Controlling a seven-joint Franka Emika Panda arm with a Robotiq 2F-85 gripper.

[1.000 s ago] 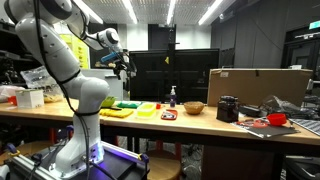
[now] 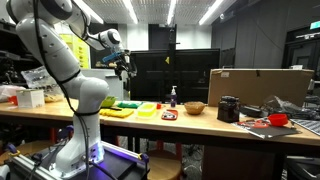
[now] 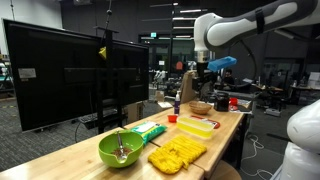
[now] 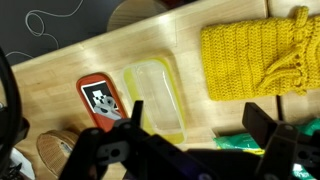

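Note:
My gripper is open, its fingers spread wide with nothing between them. It hangs high above the long wooden table [image 2: 220, 128]. Under it in the wrist view lies a shallow tray [image 4: 155, 95] with a yellow rim, with a red-edged item [image 4: 100, 98] carrying a black and white picture to its left. A yellow knitted cloth [image 4: 240, 60] is spread on the right. Below the cloth, partly covered by the gripper, is a green packet [image 4: 240, 142].
A green bowl [image 3: 121, 149] stands near one end of the table. A brown bowl [image 2: 194, 108], a pump bottle [image 2: 173, 97] and a dark canister [image 2: 229, 109] stand farther along. A large cardboard box [image 2: 258, 85] rises behind. Bare wood separates the bowl and canister.
The gripper has shifted very slightly at the end of the raised arm. Objects on the table look unmoved.

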